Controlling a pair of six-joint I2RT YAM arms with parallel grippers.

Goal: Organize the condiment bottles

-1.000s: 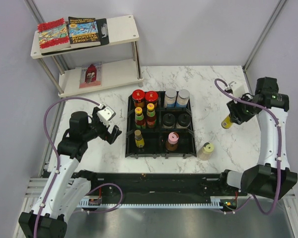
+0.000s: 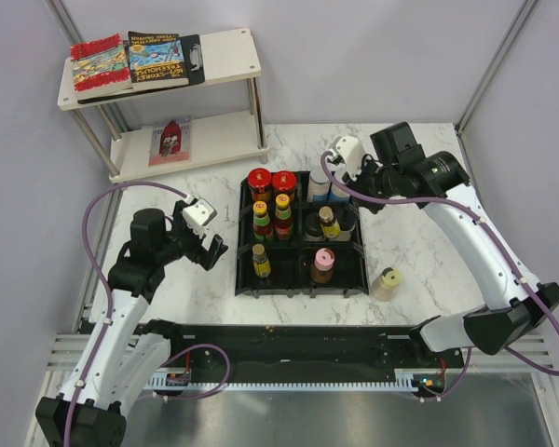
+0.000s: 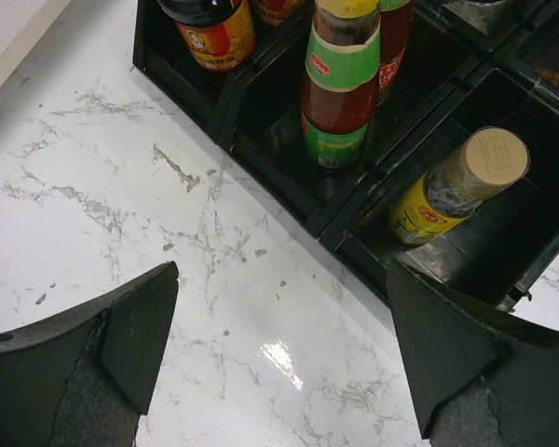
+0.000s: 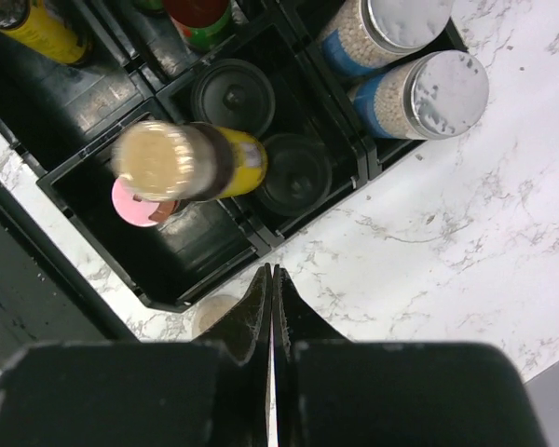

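The black organizer (image 2: 298, 291) holds red-lidded jars (image 2: 259, 182), sauce bottles (image 2: 283, 214), white-lidded jars (image 2: 319, 186), dark-lidded jars (image 4: 233, 98), a yellow-label bottle (image 2: 261, 263) and a pink-lidded bottle (image 2: 322, 265). Another yellow-label bottle (image 2: 329, 223), blurred in the right wrist view, is tilted over the right compartments; whether it rests there is unclear. My right gripper is shut above the organizer, nothing visible between its fingertips. At the organizer's left, my left gripper stands open and empty. A pale-lidded container (image 2: 386, 284) stands outside, front right.
A two-tier shelf (image 2: 224, 56) with books (image 2: 156, 60) fills the back left. Bare marble counter (image 2: 419, 251) lies right of the organizer and also left of it. Side walls bound the workspace.
My right arm has moved left from the right counter to above the organizer, and the yellow-label bottle has travelled left along with it. The left arm is unchanged.
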